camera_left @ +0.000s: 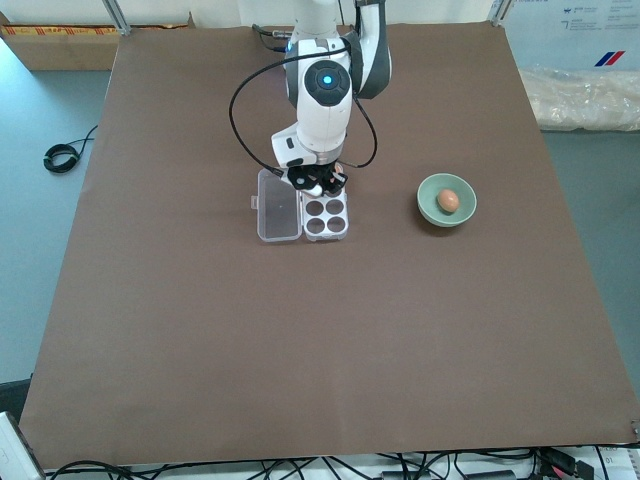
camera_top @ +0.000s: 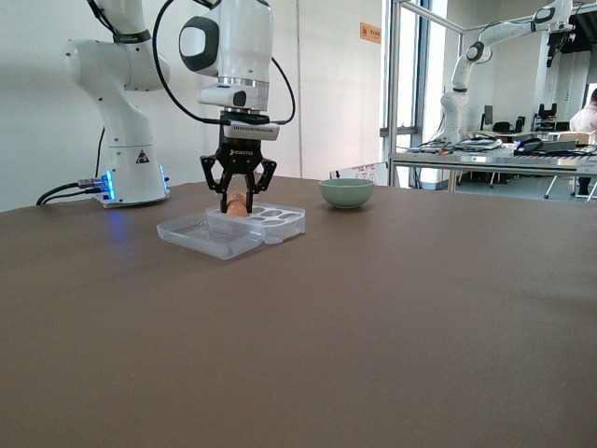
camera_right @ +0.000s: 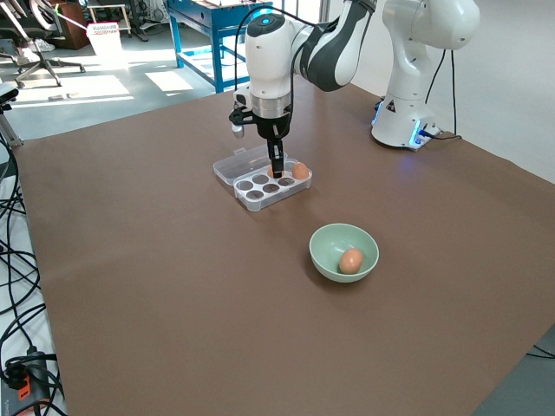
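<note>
A clear plastic egg carton (camera_left: 326, 225) lies open, its lid (camera_left: 278, 215) flat beside it. My gripper (camera_top: 237, 196) is down over the carton's far part, its fingers at an egg (camera_top: 236, 207) there; whether they grip it I cannot tell. In the right view another egg (camera_right: 300, 171) sits in the carton beside the fingers, and several holes are empty. A mint green bowl (camera_left: 432, 212) stands apart from the carton, holding one brown egg (camera_left: 448, 201).
The brown table (camera_left: 330, 340) is otherwise clear. The robot's base (camera_right: 395, 121) and hanging cables are at the back; black cables run along one table edge, off the top.
</note>
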